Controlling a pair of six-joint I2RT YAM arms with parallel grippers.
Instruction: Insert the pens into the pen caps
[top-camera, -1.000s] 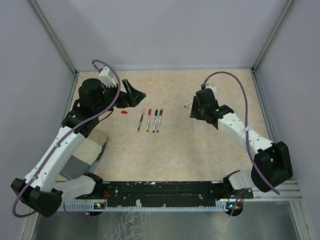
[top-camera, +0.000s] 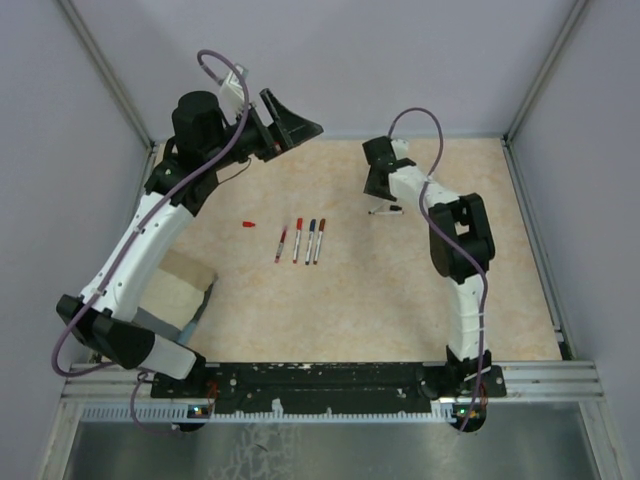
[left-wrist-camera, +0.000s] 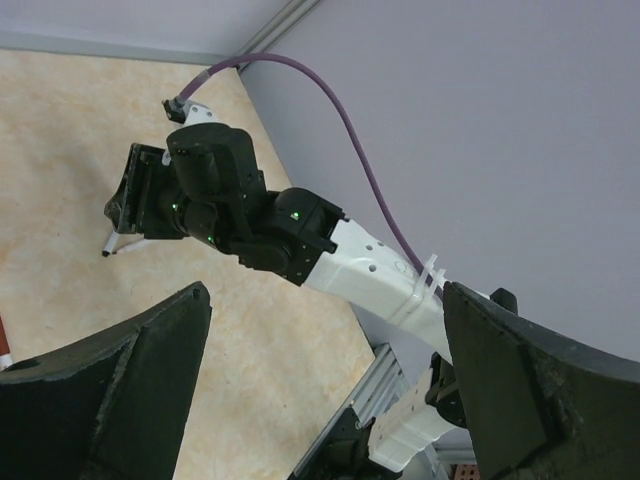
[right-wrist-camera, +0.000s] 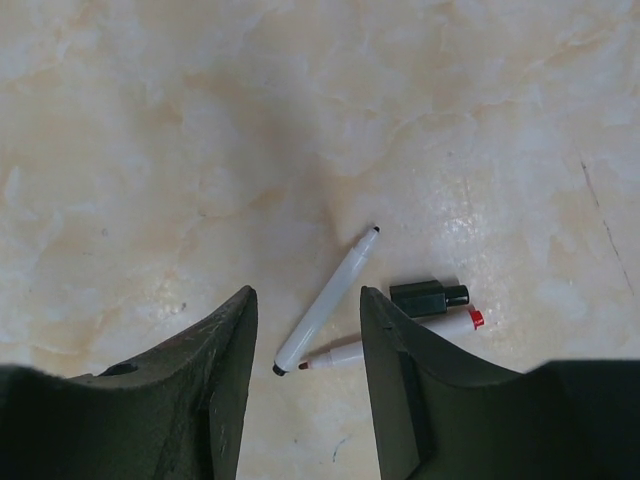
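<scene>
My right gripper stands open above a white uncapped pen (right-wrist-camera: 325, 300) with a dark tip; beside it lie a black cap (right-wrist-camera: 425, 298) and a white pen with a red end (right-wrist-camera: 451, 324). In the top view, four pens (top-camera: 310, 241) lie in a row at the centre, a loose red cap (top-camera: 249, 224) to their left. My left gripper (top-camera: 289, 129) is open, raised over the table's back left, with nothing between its fingers.
A cloth pile (top-camera: 175, 291) lies at the front left. The table's front centre and right are clear. Walls and rails border the table.
My right gripper has moved back and left, over the loose pens at the back right. My left arm has moved toward the back and slightly right.
</scene>
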